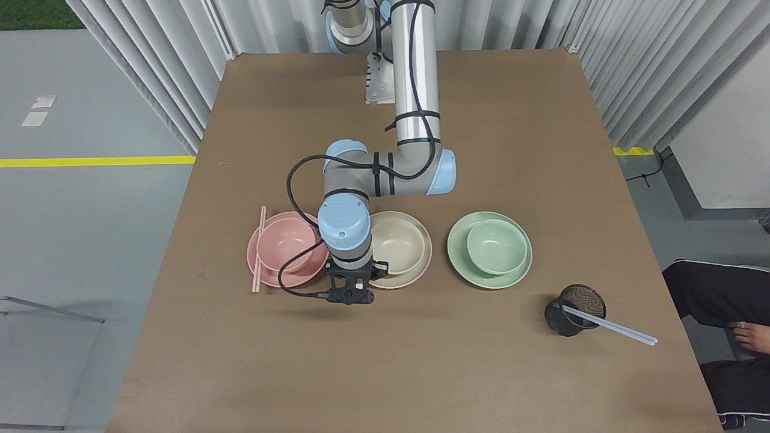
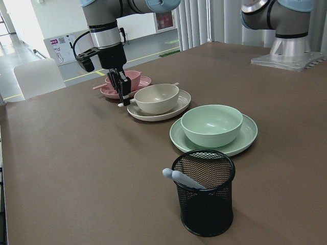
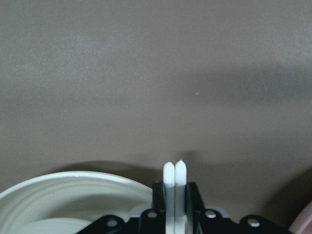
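My gripper [image 2: 125,99] is low at the near edge of the cream plate [image 2: 158,118] with its cream bowl [image 2: 158,97]; in the wrist view it [image 3: 174,187] is shut on a pair of white chopsticks [image 3: 179,170]. The pink bowl [image 1: 281,242] on its pink plate [image 1: 299,281] lies to the left in the front view, pink chopsticks [image 1: 256,278] across the plate's left side. The green bowl [image 1: 496,246] sits on a green plate [image 1: 469,270] to the right. A black mesh cup [image 2: 206,214] holds light blue-grey chopsticks [image 1: 624,331].
The brown table [image 1: 361,375] has free room in front of and behind the row of dishes. The base of my own arm [image 2: 286,35] stands at the back. A person's hand [image 1: 751,335] is beyond the table's right edge.
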